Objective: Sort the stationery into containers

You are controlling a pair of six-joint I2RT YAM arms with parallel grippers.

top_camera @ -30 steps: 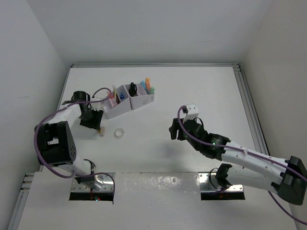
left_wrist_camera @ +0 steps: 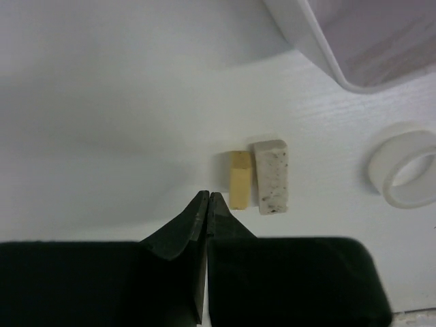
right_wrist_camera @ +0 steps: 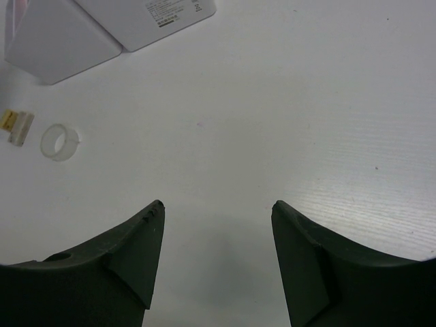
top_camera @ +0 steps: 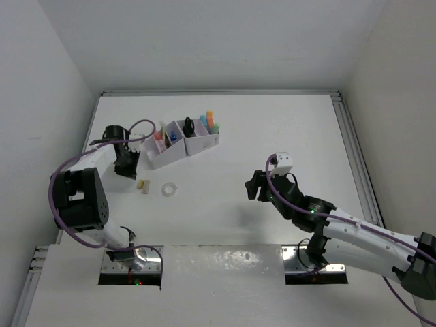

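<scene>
A small yellow eraser block (left_wrist_camera: 240, 180) lies on the table beside a speckled whitish block (left_wrist_camera: 272, 176), a thin gap between them. My left gripper is shut, its fingertips together and nothing between them; the yellow block lies beyond and to the right of the tips. To the right of both blocks is a translucent tape ring (top_camera: 169, 189). Two white containers stand behind: the left one (top_camera: 167, 158) and the right one (top_camera: 203, 143), both holding stationery. My right gripper stands open and empty over bare table.
In the left wrist view a container's corner (left_wrist_camera: 327, 58) rises close behind the blocks. The table's middle and right (top_camera: 286, 126) are clear. A side wall is close to the left arm.
My left gripper has shut and shifted back, off the blocks. Its fingers missed the yellow block as they closed and caught nothing. The yellow block, right at the left gripper's tips about a second ago, now lies clear of them beside the whitish one. The right arm shifted slightly.
</scene>
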